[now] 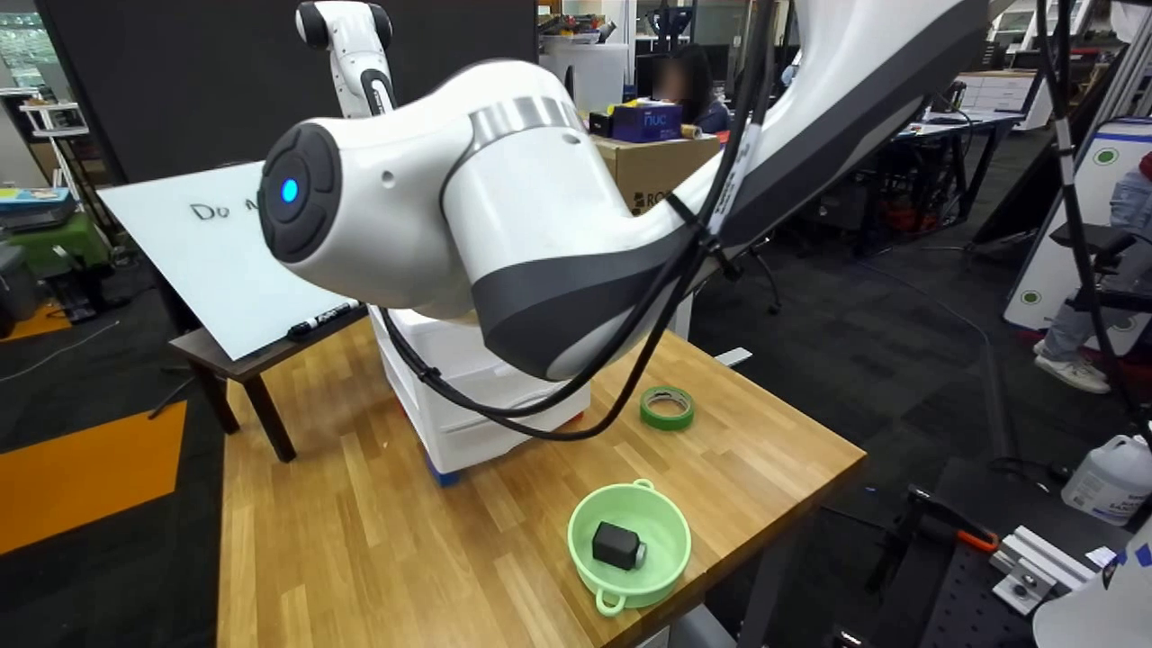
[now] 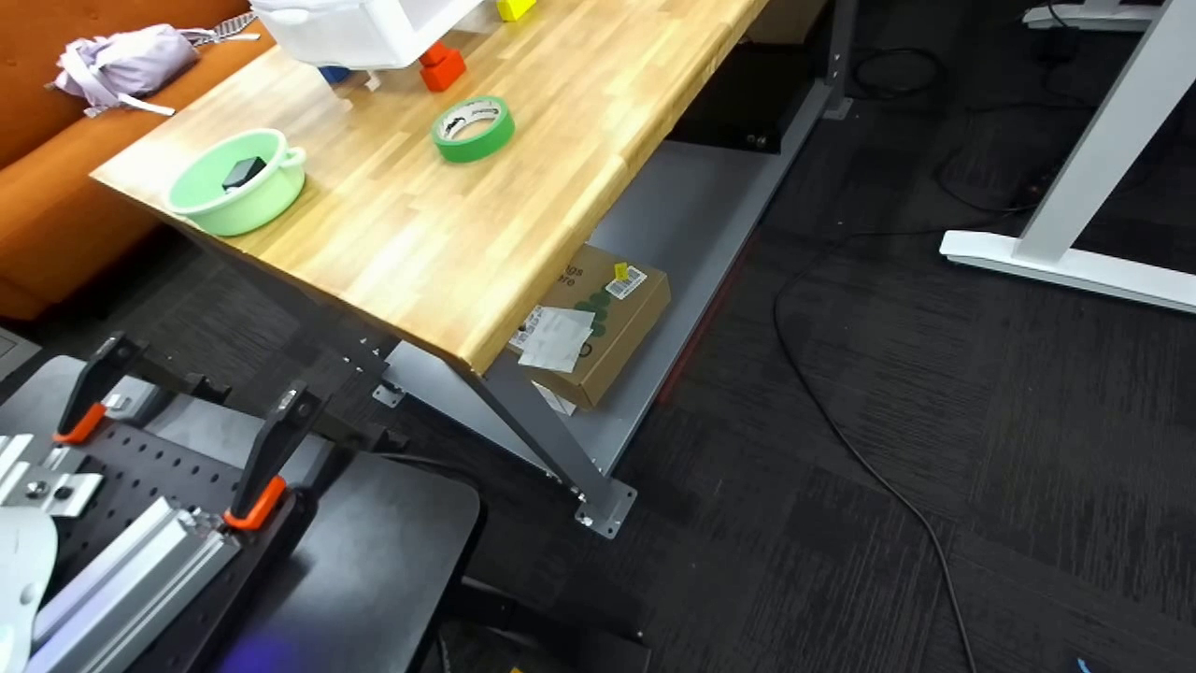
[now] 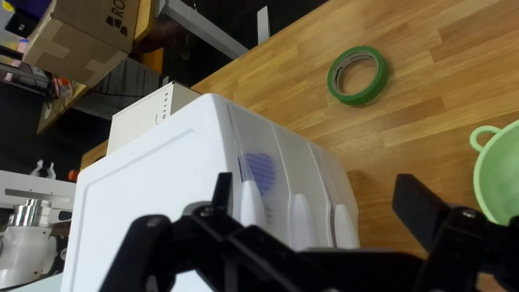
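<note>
In the wrist view my gripper stands open, its dark fingers wide apart with nothing held between them. Beneath and beyond it is the white drawer unit (image 3: 146, 194), whose handled fronts face the wooden table. A green tape roll (image 3: 380, 82) lies flat on the table, clear of the unit. The light green bowl (image 1: 591, 508) sits near the table edge in exterior view 1, holding a small black block (image 1: 616, 545). Only part of the bowl shows at the right of the wrist view. The arm hides my gripper in exterior view 1.
A tilted whiteboard (image 1: 205, 259) with writing and a black marker (image 1: 320, 318) stands left of the drawer unit. A small red block and a yellow one (image 2: 442, 69) lie beside the unit in exterior view 2. Bare table (image 1: 734, 464) surrounds the tape roll.
</note>
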